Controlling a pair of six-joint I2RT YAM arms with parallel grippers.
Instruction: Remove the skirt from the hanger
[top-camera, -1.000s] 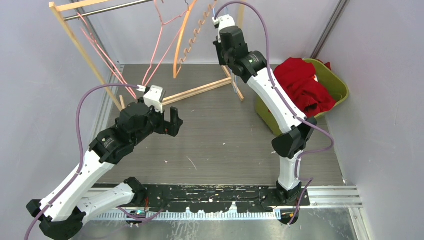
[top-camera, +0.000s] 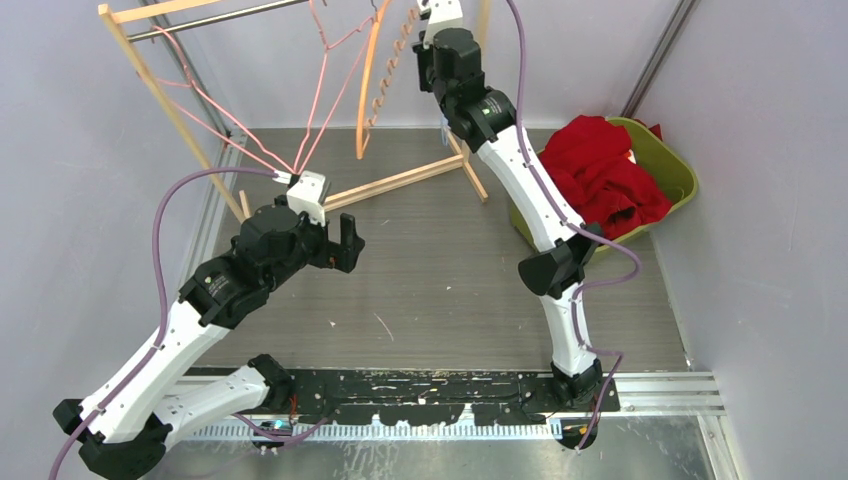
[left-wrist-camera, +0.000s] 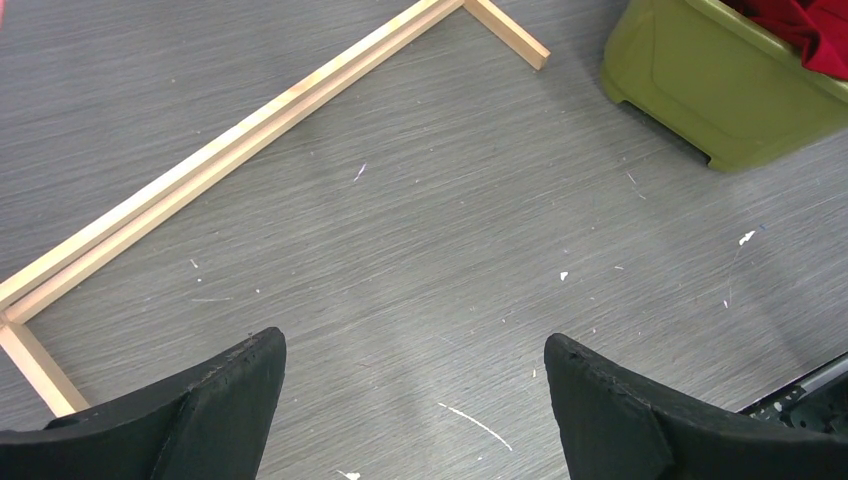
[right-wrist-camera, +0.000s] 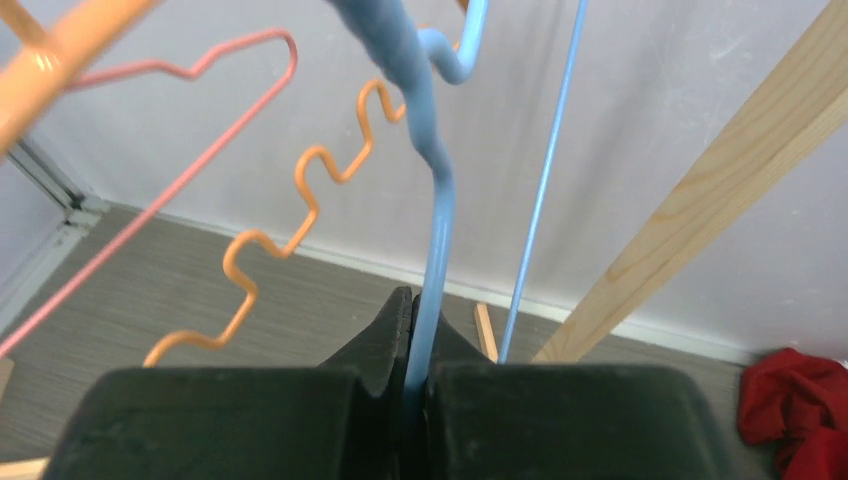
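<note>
The dark red cloth (top-camera: 605, 180), perhaps the skirt, lies bunched in the green basket (top-camera: 668, 162); some of it shows at the lower right of the right wrist view. Up by the rack, my right gripper is shut on a light blue hanger (right-wrist-camera: 440, 225), whose bar runs between the fingers. No cloth shows on this hanger. Pink hangers (top-camera: 322, 75) and orange hangers (top-camera: 365, 85) hang bare to its left. My left gripper is open above the bare floor, nothing between its fingers.
A wooden rack with a metal rail (top-camera: 245, 12) stands at the back left, its base bar (top-camera: 395, 184) on the floor. A wooden post (right-wrist-camera: 700, 190) rises close to the right gripper. The middle of the grey floor (top-camera: 440, 290) is clear.
My right arm has shifted left from its place a second ago. The orange and pink hangers have swung about. The left arm and the red cloth in the basket have stayed still.
</note>
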